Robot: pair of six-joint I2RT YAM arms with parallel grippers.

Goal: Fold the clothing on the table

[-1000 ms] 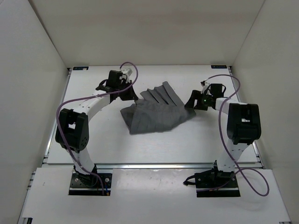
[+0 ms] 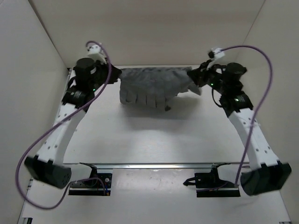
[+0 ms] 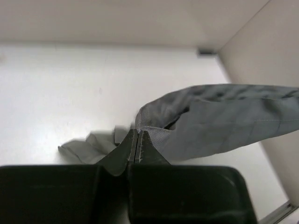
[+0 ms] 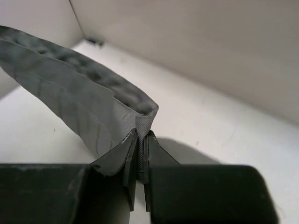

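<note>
The grey garment [image 2: 154, 84] hangs stretched between both grippers near the back of the table, its lower part draping down. In the top view my left gripper [image 2: 118, 74] is at its left top corner; in the left wrist view the fingers are closed on the cloth edge, with a loose fold lower down at left. My right gripper [image 2: 191, 74] is shut on the right top corner. From the right wrist view, the garment [image 4: 70, 79] runs up and left from the pinched corner as a taut band. Whether the hem touches the table is unclear.
White table [image 2: 149, 140] lies bare in front of the garment, up to a metal rail [image 2: 154, 165]. Pale walls close in at the back and both sides. A purple cable [image 2: 51, 128] loops along each arm.
Both grippers have risen and moved toward the back, drawing the garment off its flat, crumpled spread into a hanging sheet.
</note>
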